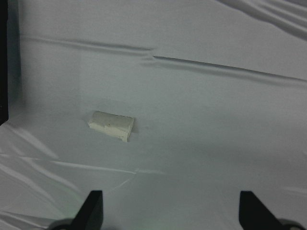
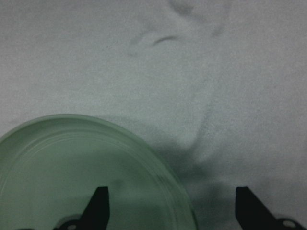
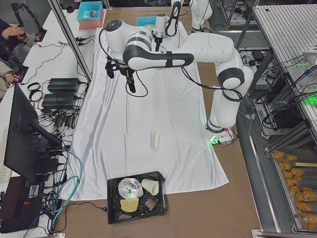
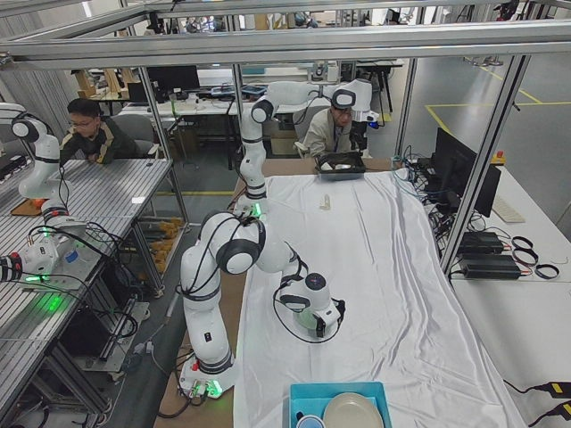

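My left gripper hangs over the white cloth, open, with a small pale cream piece point(image 1: 110, 125) lying on the cloth below it. In the right wrist view my right gripper stands open low over a round green dish point(image 2: 72, 163), its fingers around the dish's right rim with space between them and no visible grip. In the camera right view that dish lies partly behind the right arm.
A black tray point(image 3: 114, 203) with a foil dish, cup and sponge is at the cloth's far end from the blue bin point(image 4: 335, 390) holding a plate and cup. The middle of the cloth point(image 3: 163, 114) is mostly clear.
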